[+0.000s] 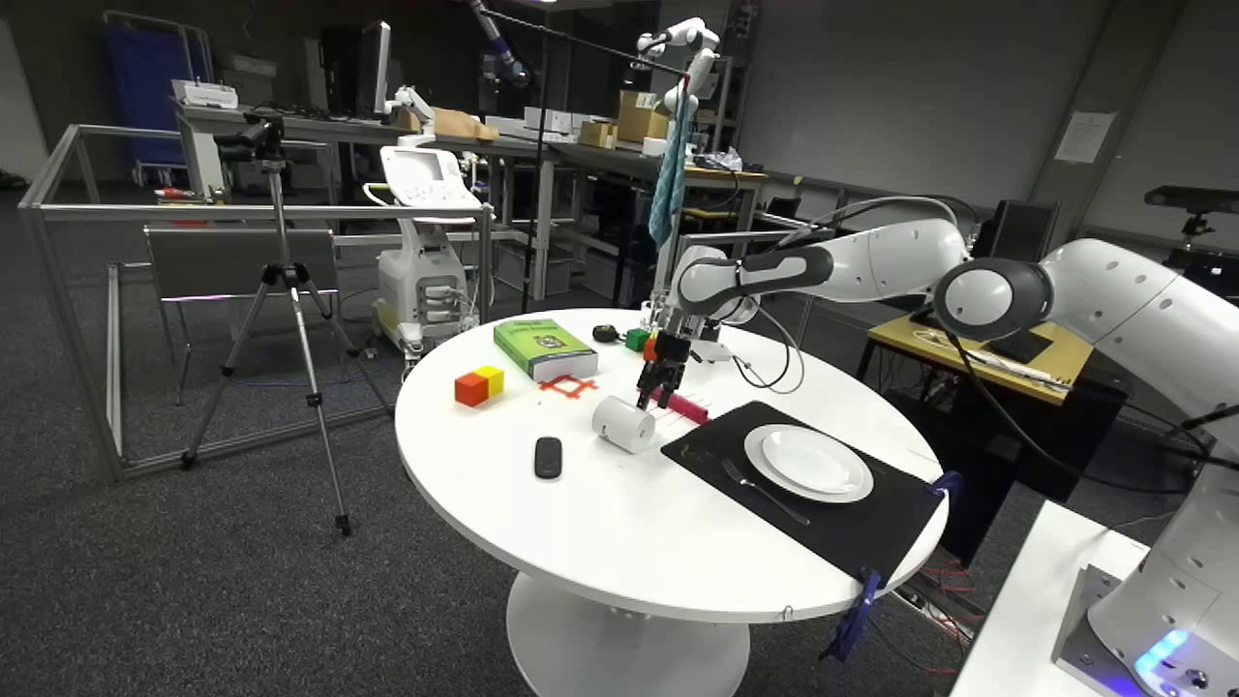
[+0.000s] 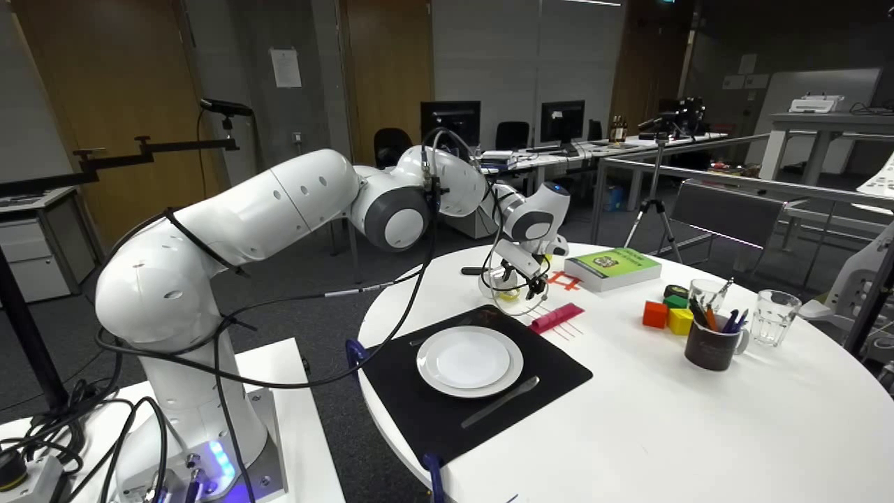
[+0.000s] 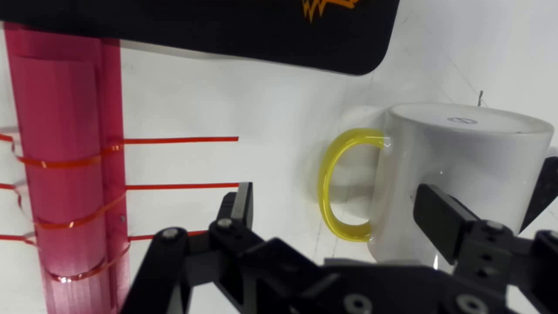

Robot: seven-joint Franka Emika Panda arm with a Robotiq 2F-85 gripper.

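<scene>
A white mug (image 3: 460,157) with a yellow handle (image 3: 326,183) lies on its side in the wrist view, its base toward the top. My gripper is open, one finger left of the handle and the other overlapping the mug's body; whether that finger touches the mug I cannot tell. The handle shows in the gap, not clamped. Exterior view 1 has the mug (image 1: 623,424) lying on the white table just in front of my gripper (image 1: 653,389). From the other side, my gripper (image 2: 533,285) partly covers the mug.
A pink roll with red ties (image 3: 62,157) lies left of the fingers. The black placemat (image 3: 209,31) is close by, with a plate (image 1: 809,461) on it. A green book (image 1: 546,348), coloured blocks (image 1: 471,389) and a black mouse-like object (image 1: 548,458) stand around; the table's front left is clear.
</scene>
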